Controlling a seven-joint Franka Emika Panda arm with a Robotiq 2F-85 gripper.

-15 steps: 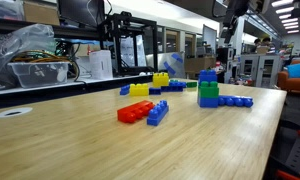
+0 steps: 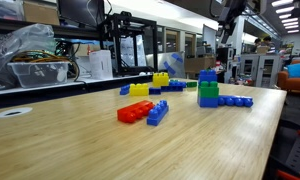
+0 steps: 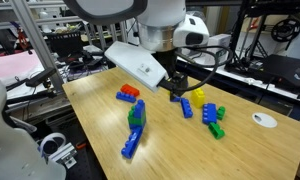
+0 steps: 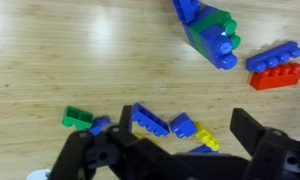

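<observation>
My gripper hangs high above the table, its fingers wide apart with nothing between them. A stack of blue and green bricks (image 2: 208, 92) stands upright on the table, well below the gripper; the wrist view shows this stack (image 4: 212, 35) at the top. A long blue brick (image 2: 236, 100) lies beside it. A red brick (image 2: 135, 111) and a blue brick (image 2: 158, 113) lie side by side, seen as red (image 4: 275, 76) and blue (image 4: 274, 56) at the right of the wrist view.
Loose bricks lie in a scattered group: a blue brick (image 4: 150, 119), a small blue brick (image 4: 183, 125), a green brick (image 4: 78, 117) and a yellow brick (image 4: 205, 138) among them. A white round piece (image 3: 264, 120) lies apart. Much of the wooden table (image 2: 70, 140) is bare.
The arm at the top right of exterior view 1 has shifted slightly. The bricks have not moved.
</observation>
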